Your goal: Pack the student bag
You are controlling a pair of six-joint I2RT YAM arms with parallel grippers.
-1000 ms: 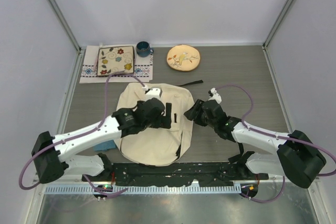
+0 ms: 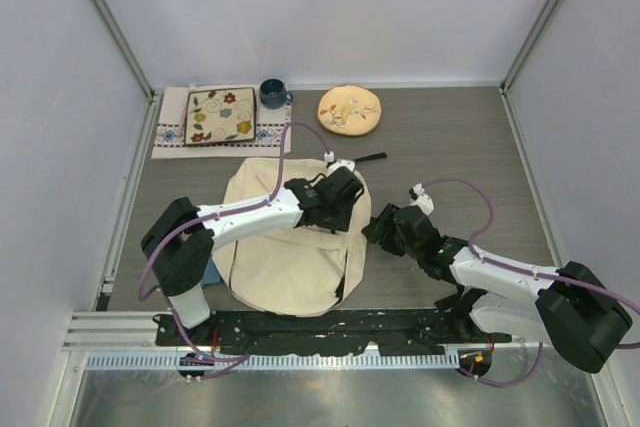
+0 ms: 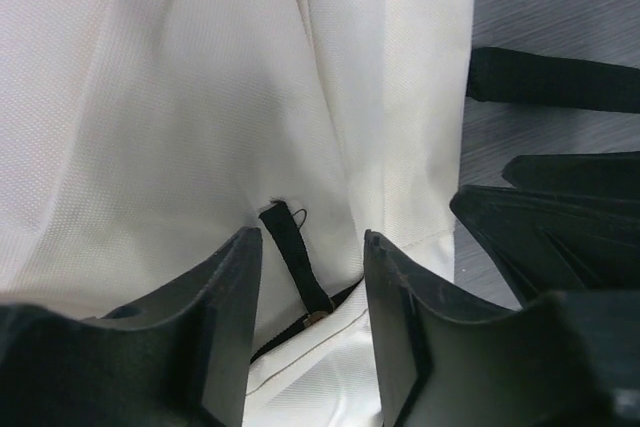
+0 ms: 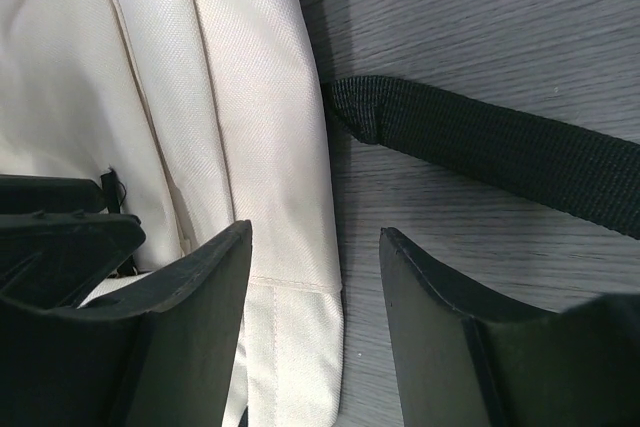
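Note:
The cream cloth bag (image 2: 283, 274) lies flat on the dark table, with a black zip pull (image 3: 298, 258) and folded opening in the left wrist view. My left gripper hangs over that pull, fingers apart on either side of it, with none of it visibly held. My right gripper is open over the bag's right edge, its fingers apart, beside a black strap (image 4: 480, 147) lying on the table.
A mat (image 2: 170, 147) with a floral case (image 2: 220, 115), a mug (image 2: 273, 93) and a round bird-patterned pad (image 2: 349, 110) are at the back. A blue item (image 2: 210, 270) peeks out at left. The table's right is clear.
My left gripper has moved right over the bag to the zip pull. My right gripper has shifted slightly toward the front and right.

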